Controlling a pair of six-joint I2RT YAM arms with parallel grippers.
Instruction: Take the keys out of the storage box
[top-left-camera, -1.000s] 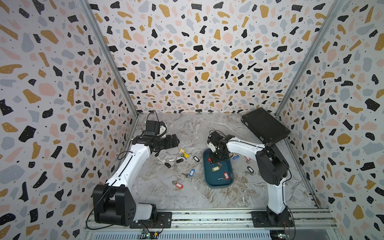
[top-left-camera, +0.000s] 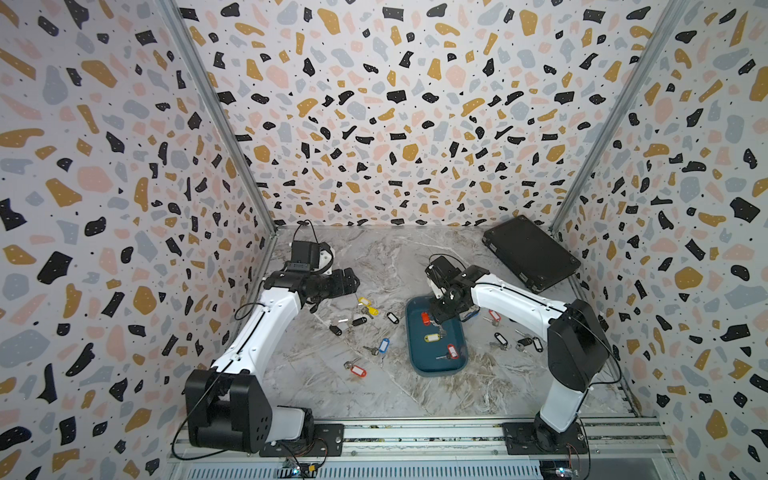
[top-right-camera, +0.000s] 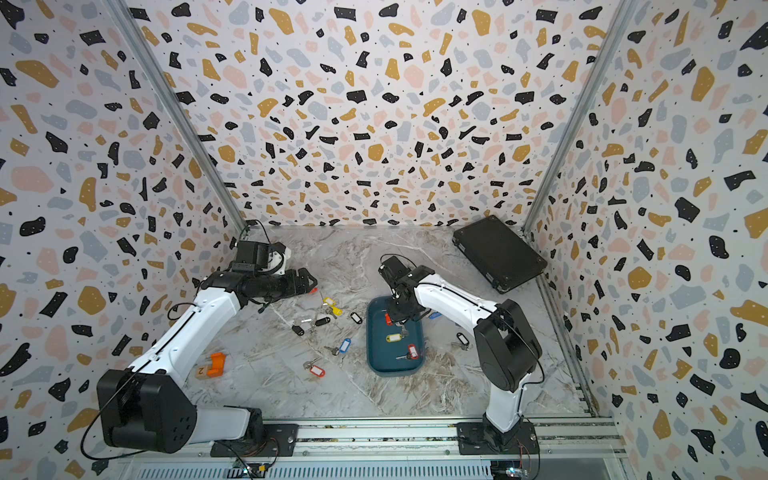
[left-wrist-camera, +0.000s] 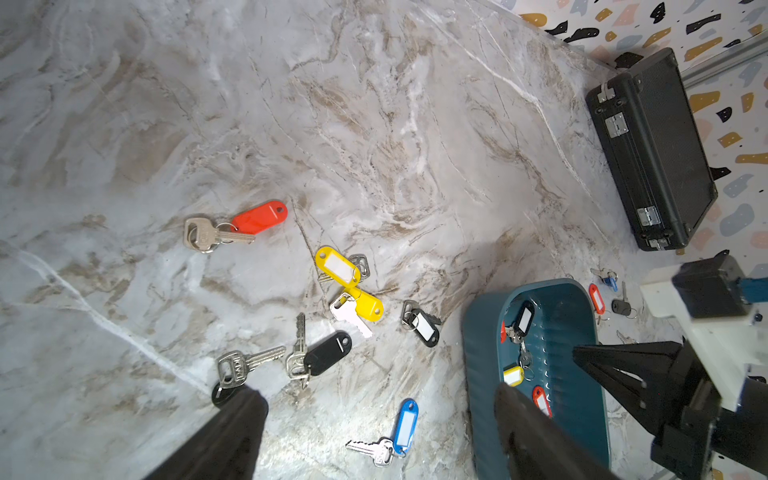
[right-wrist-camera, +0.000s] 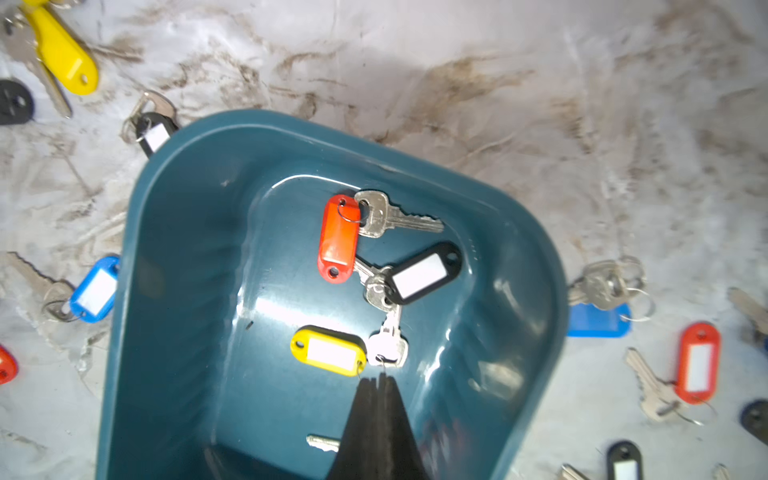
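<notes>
A teal storage box (right-wrist-camera: 136, 336) holds keys with tags: red (right-wrist-camera: 337, 240), black (right-wrist-camera: 422, 273), yellow (right-wrist-camera: 326, 350), and another red-tagged key (top-left-camera: 451, 350) toward its near end. My right gripper hangs over the box just below the yellow tag in its wrist view, shut, with nothing seen between its fingertips. My left gripper is open high above the table left of the box, over loose keys with red (left-wrist-camera: 260, 216), yellow (left-wrist-camera: 337, 267), black (left-wrist-camera: 327, 352) and blue (left-wrist-camera: 405, 425) tags.
More tagged keys (right-wrist-camera: 697, 360) lie right of the box. A black case (top-left-camera: 529, 249) stands at the back right, and patterned walls surround the table. The middle back of the table (top-left-camera: 400, 248) is clear. An orange object (top-right-camera: 211, 364) shows at the left.
My right gripper closed near the red tag in the storage box but caught none of the keys there. My right arm has shifted right and up, its elbow swung outward, with the gripper still over the box. The left arm and the keys look unchanged.
</notes>
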